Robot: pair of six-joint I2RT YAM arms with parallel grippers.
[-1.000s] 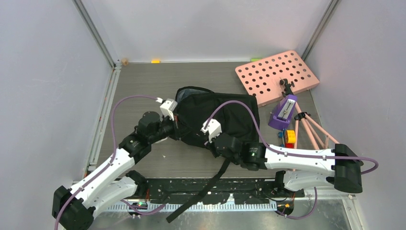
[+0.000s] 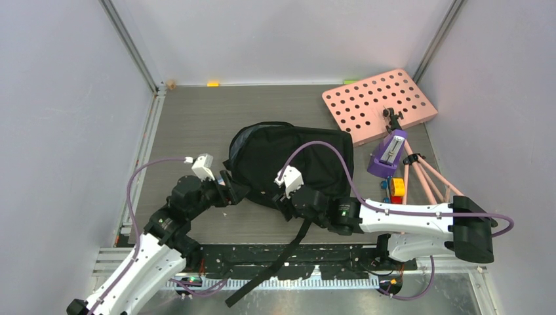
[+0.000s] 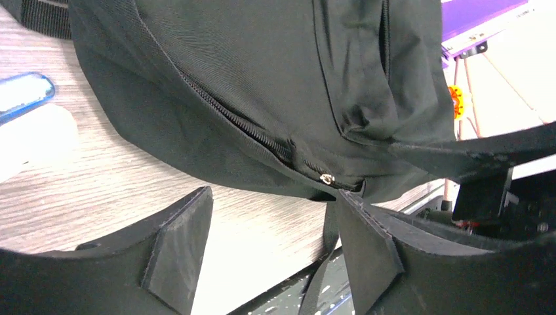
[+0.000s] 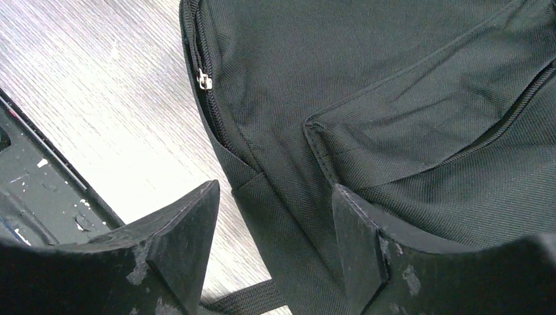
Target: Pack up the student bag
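Note:
A black bag lies in the middle of the table, its opening at the left showing some grey lining. Along its front edge runs a zipper with a small metal pull, which the right wrist view also shows as a zipper pull. My left gripper is open beside the bag's front left corner, nothing between its fingers. Over the bag's front edge, my right gripper stands open, the dark fabric below and between its fingers. A black strap trails off the table's front. The bag's contents are hidden.
At the right stand a pink perforated board, a purple stapler-like item and a yellow and red block. In the left wrist view, a blue-edged clear item and a white round piece lie by the bag. The left table is bare except for the blue-edged clear item and white round piece.
My left gripper has drawn back left and toward the front, and its fingers have opened. The bag's left side has shifted slightly left. My right arm has barely moved.

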